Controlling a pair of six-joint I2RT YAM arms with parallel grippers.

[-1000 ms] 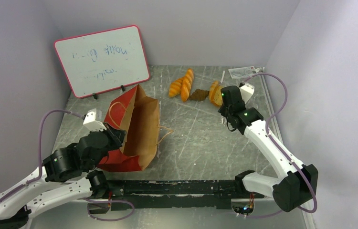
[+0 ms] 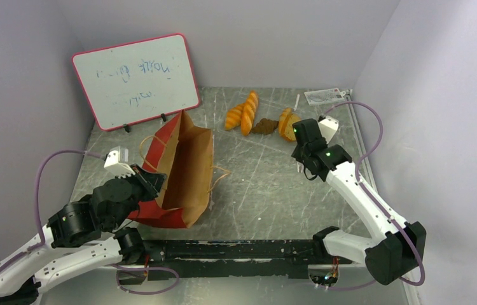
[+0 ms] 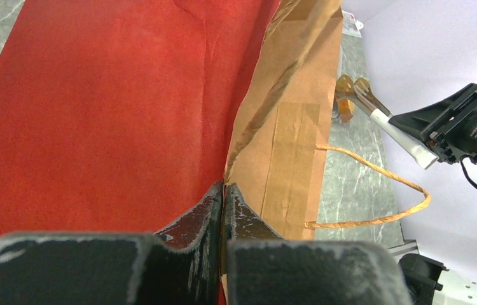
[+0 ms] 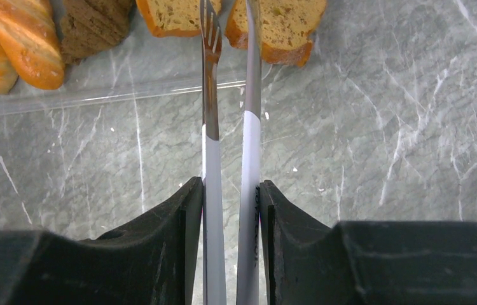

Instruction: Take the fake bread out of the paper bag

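Note:
The red paper bag [image 2: 188, 168] leans over on the table, its brown mouth facing right. I see no bread inside the part that shows. My left gripper is shut on the bag's rim near one handle. My right gripper is shut on tongs [image 4: 212, 152] with white handles, one metal fork tip and one flat tip, standing a little apart. Those tips lie over the bread slices [image 4: 279, 32]. A brown bread piece [image 4: 96, 28] and two golden loaves [image 4: 23, 38] lie to their left.
A clear tray [image 4: 109, 93] lies under the bread. A whiteboard [image 2: 137, 79] leans at the back left; a printed card [image 2: 325, 96] lies at the back right. Bare table [image 2: 261, 184] separates the bag from the right arm.
My left gripper has shifted slightly left, and the bag's edge has moved a little with it. My right arm has moved only very slightly. The bread has stayed in place.

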